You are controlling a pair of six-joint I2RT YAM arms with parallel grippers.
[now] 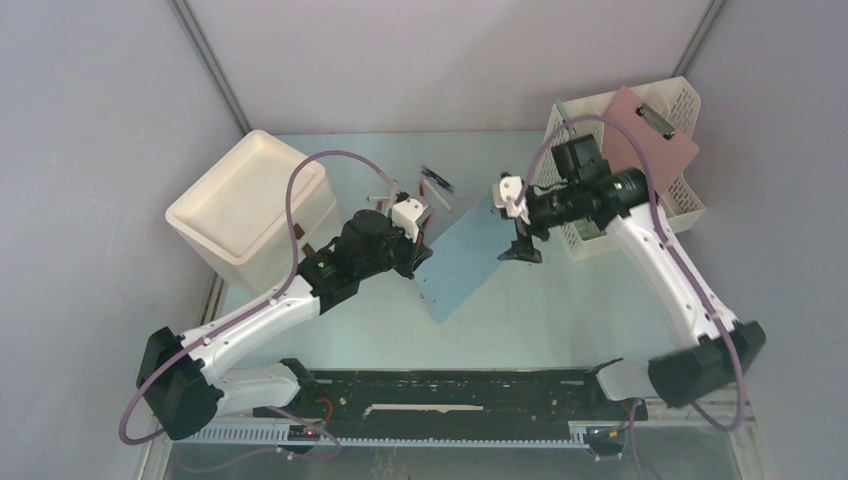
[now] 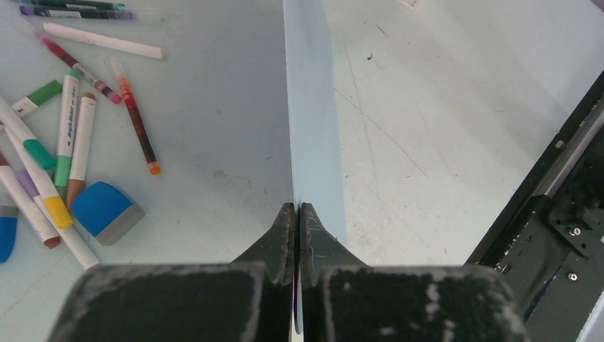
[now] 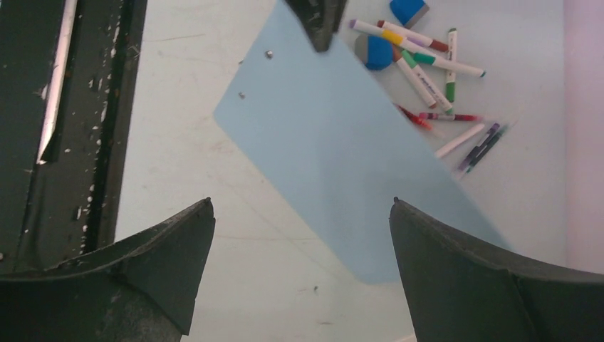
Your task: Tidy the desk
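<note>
A light blue board [image 1: 460, 260] is gripped at its edge by my left gripper, whose fingers are shut on it; in the left wrist view it stands nearly edge-on. My right gripper [image 1: 520, 250] hangs open beside the board's right part, and in the right wrist view the board [image 3: 313, 142] lies between and beyond its fingers, not held. Markers [image 2: 68, 121] and blue erasers [image 2: 103, 210] lie loose on the desk behind the board.
A white bin [image 1: 230, 190] stands at the left. At the back right a white rack [image 1: 555, 150] holds a pink clipboard [image 1: 630, 140] and a green one. The front of the desk is largely clear.
</note>
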